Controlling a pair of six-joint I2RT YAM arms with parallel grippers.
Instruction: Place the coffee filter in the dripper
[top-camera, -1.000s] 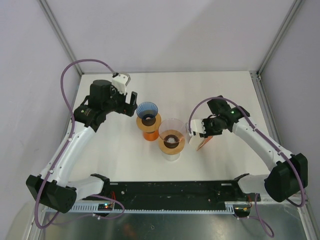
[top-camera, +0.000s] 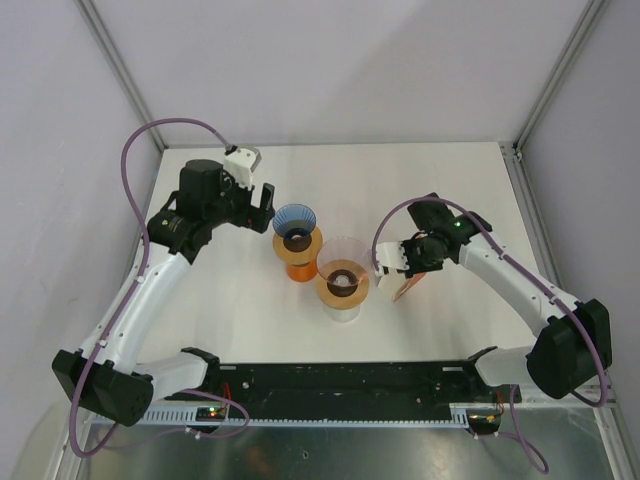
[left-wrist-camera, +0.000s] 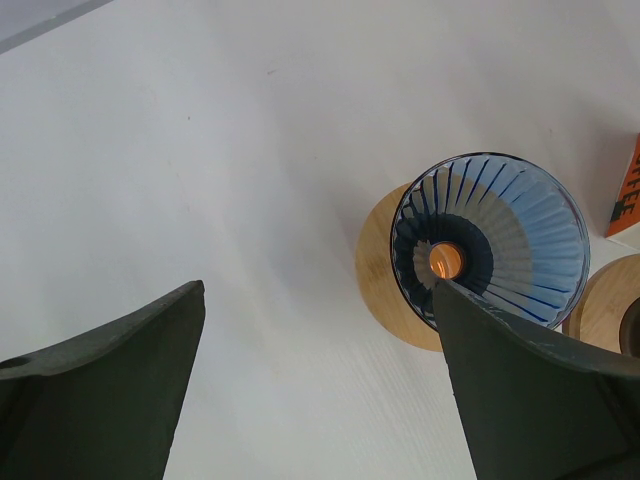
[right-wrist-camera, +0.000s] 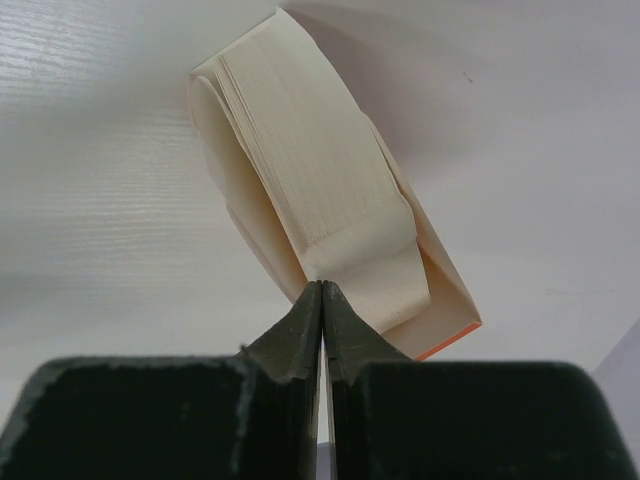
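A blue ribbed dripper (top-camera: 295, 222) on a wooden collar stands left of centre, and a clear pink dripper (top-camera: 345, 262) on a similar stand is nearer the front. My left gripper is open and empty above the left of the blue dripper. In the right wrist view a pack of paper coffee filters (right-wrist-camera: 320, 190) lies in an opened cream box (right-wrist-camera: 445, 325). My right gripper is shut with its tips at the near end of the filters; nothing clearly shows between its fingers.
An orange-and-white coffee box (left-wrist-camera: 625, 195) shows at the right edge of the left wrist view. The back and left of the white table are clear. Walls border it at the back and both sides.
My right arm and gripper have shifted slightly leftward and toward the back in the top view. The left arm and the drippers have not moved.
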